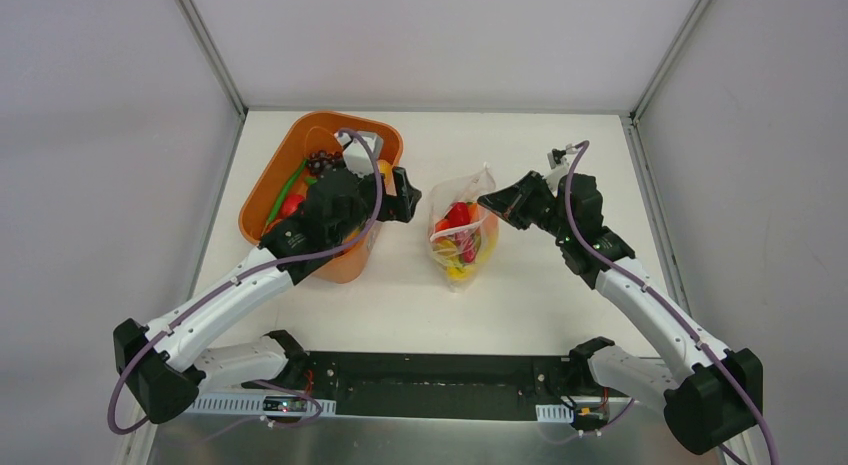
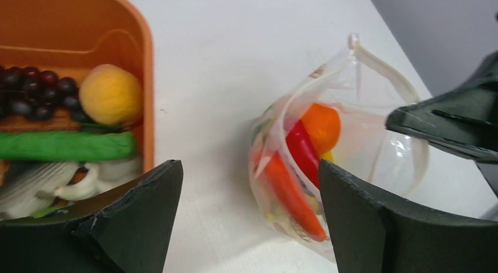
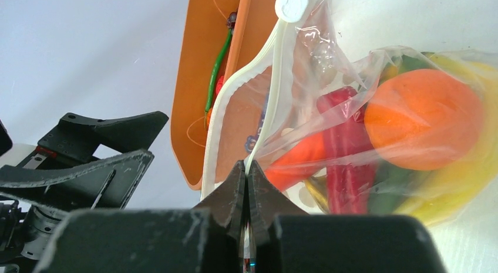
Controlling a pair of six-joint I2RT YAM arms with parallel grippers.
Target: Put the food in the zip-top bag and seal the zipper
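A clear zip top bag (image 1: 458, 247) stands on the table with its mouth open, holding several foods. In the right wrist view, an orange fruit (image 3: 426, 117), a red pepper (image 3: 347, 161) and a carrot-like piece (image 3: 299, 161) show through its film. My right gripper is shut on the bag's white zipper rim (image 3: 218, 117). Left of the bag, close to the bin's right side, my left gripper (image 1: 412, 195) is open with nothing between its fingers. An orange bin (image 1: 262, 175) at the left holds the other foods.
Inside the bin are dark grapes (image 2: 41, 91), a yellow-orange fruit (image 2: 111, 94) and a long green vegetable (image 2: 64, 145). White table shows between bin and bag, and the table right of the bag is bare below the right arm.
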